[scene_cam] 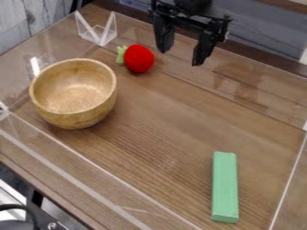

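Note:
The black gripper [188, 36] hangs over the back of the wooden table, at the top middle of the camera view; whether its fingers are open or shut is unclear. To its left a red tomato-like object [139, 59] with a green top lies on the table. A wooden bowl [74, 106] stands at the left, apparently empty. A pale green bar [224, 186] lies at the front right.
A small clear plastic holder [96, 27] stands at the back left. The middle and right of the table [204, 117] are clear apart from the green bar. Black cable or hardware shows at the lower left edge.

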